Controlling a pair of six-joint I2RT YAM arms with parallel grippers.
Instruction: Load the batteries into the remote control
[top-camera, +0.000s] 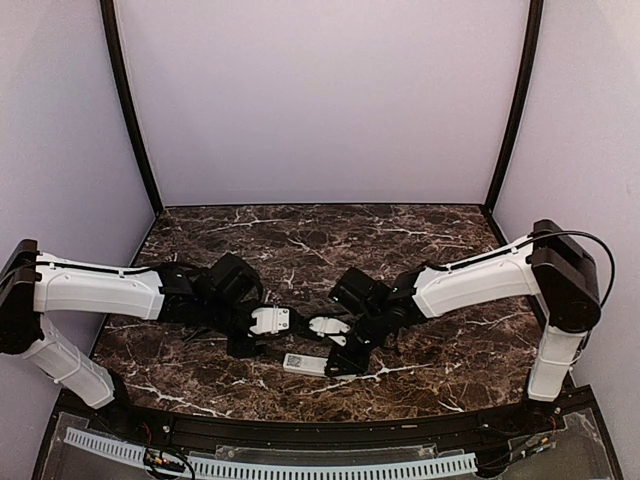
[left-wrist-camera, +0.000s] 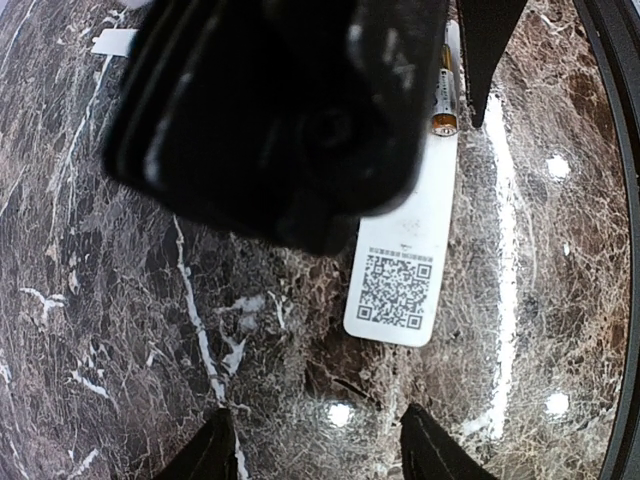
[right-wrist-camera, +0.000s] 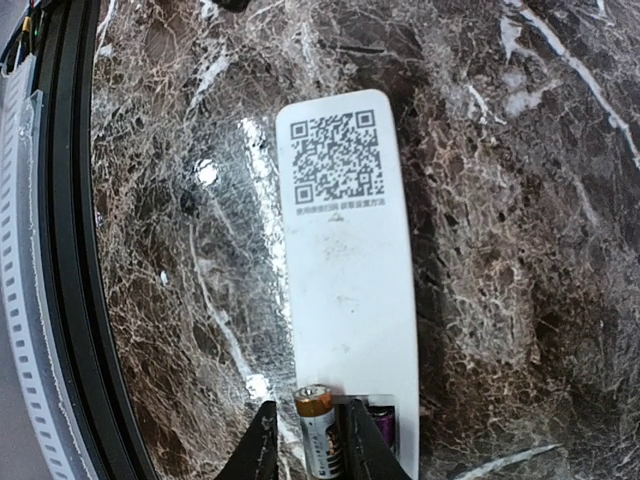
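Observation:
The white remote (top-camera: 303, 362) lies face down on the marble table, QR code toward its left end. In the right wrist view its back (right-wrist-camera: 345, 280) shows an open compartment holding a purple-wrapped battery (right-wrist-camera: 382, 432). An orange-topped battery (right-wrist-camera: 321, 435) is at the compartment's edge, between the fingertips of my right gripper, which is shut on it. My left gripper is open above the table just off the remote's QR end, with nothing between its fingers; in the left wrist view my right gripper's dark body hides part of the remote.
A white strip (left-wrist-camera: 112, 42) shows at the upper left of the left wrist view. The marble table (top-camera: 250, 230) is clear behind both arms. Its dark front edge runs close by the remote.

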